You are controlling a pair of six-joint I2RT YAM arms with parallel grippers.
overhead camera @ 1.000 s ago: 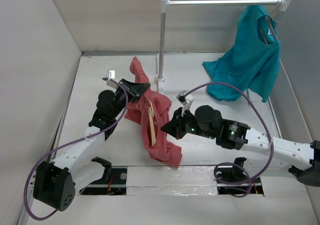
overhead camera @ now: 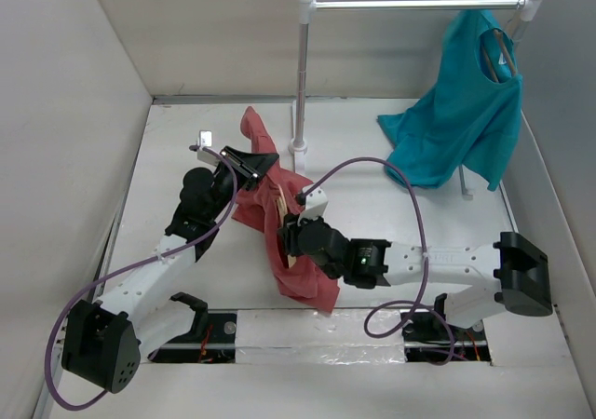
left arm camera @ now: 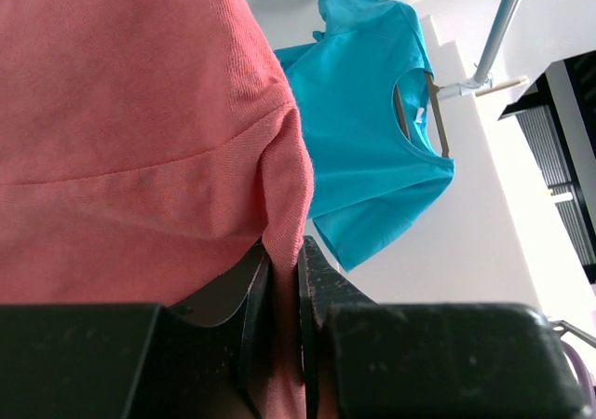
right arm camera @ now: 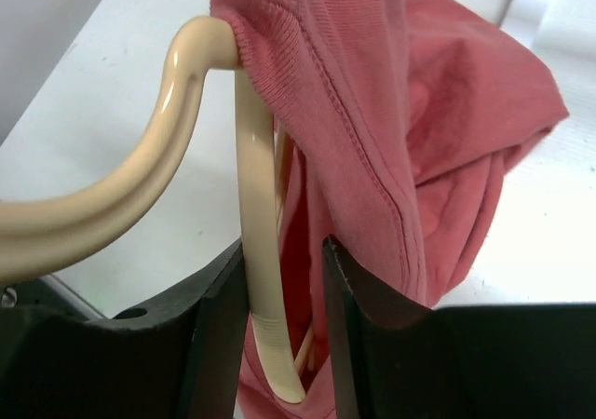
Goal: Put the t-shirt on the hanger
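Note:
The red t-shirt (overhead camera: 303, 284) hangs bunched from my left gripper (overhead camera: 261, 165), which is shut on a fold of it, as the left wrist view shows. A pale plastic hanger (right arm camera: 259, 251) sits inside the shirt, its hook curving out at left in the right wrist view. My right gripper is at the hanger, part open, with the hanger's bar and some red cloth between or right at its fingers; whether it grips them is unclear.
A metal rack (overhead camera: 419, 5) stands at the back. A teal shirt (overhead camera: 461, 112) on a hanger hangs at its right end. White walls bound the workspace on both sides.
My right arm has moved left and up, bringing its gripper onto the hanger and red shirt. My left arm is still.

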